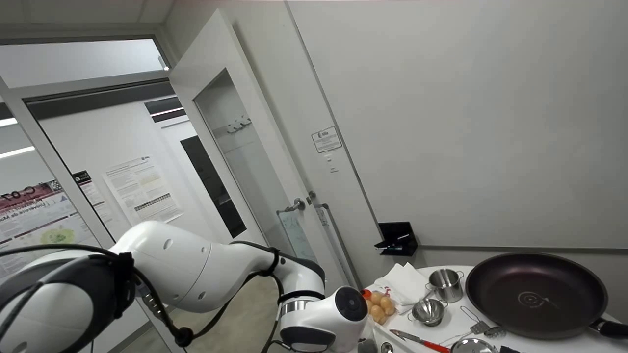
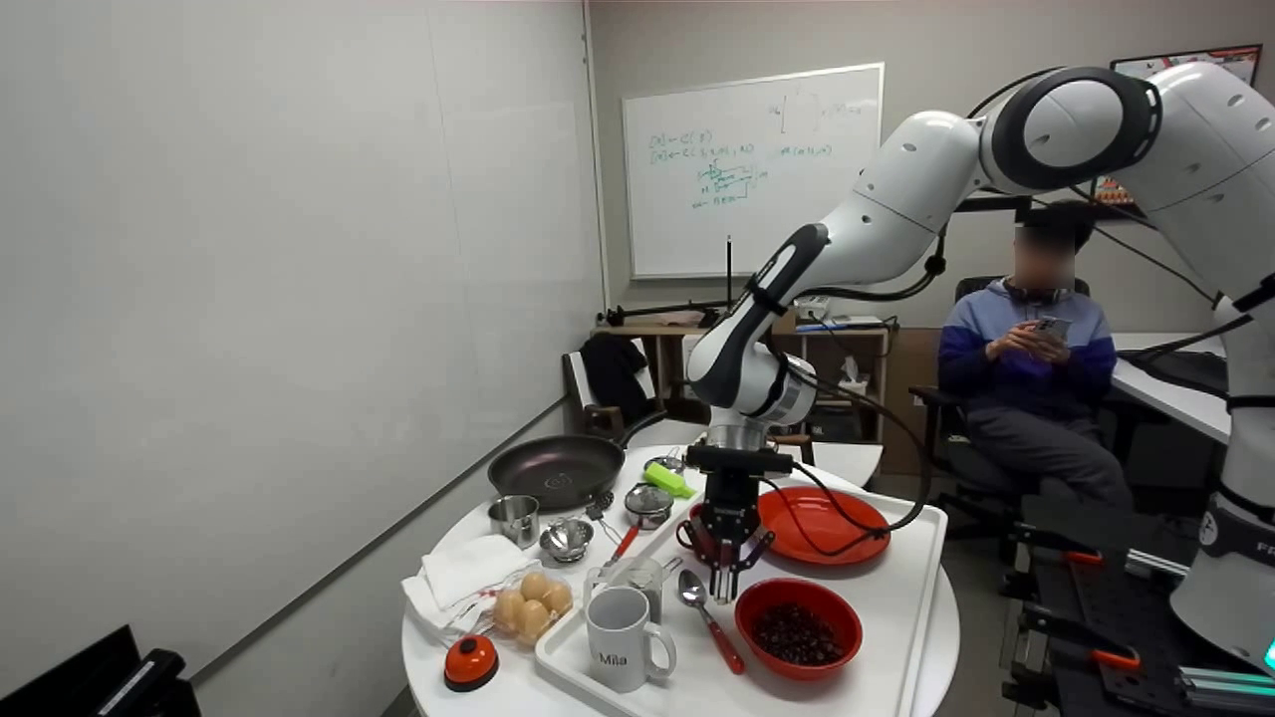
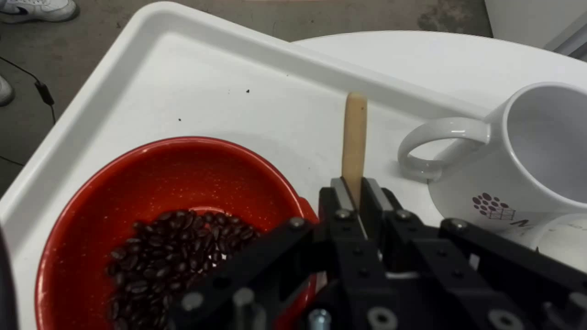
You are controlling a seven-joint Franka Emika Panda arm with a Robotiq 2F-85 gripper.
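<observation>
My gripper is shut, its fingertips close around a narrow tan handle point(image 3: 355, 132) that points toward the tray's edge in the wrist view. In exterior view 2 the gripper point(image 2: 723, 594) is low over the white tray, between the red bowl and a white mug. A metal spoon with a reddish handle point(image 2: 725, 646) shows right by the fingertips there; whether it is the tan piece I cannot tell. Dark beans point(image 3: 165, 258) fill part of the red bowl point(image 3: 187, 159), left of the fingers. To their right stands the mug point(image 3: 467, 181).
Behind the gripper lies a red plate point(image 2: 825, 524) on the tray point(image 2: 891, 597). A clear cup point(image 2: 651, 579) is close behind the mug. Eggs point(image 2: 532, 605), a red service bell point(image 2: 471, 659), a large pan point(image 2: 557, 468) and metal cups crowd the table outside the tray.
</observation>
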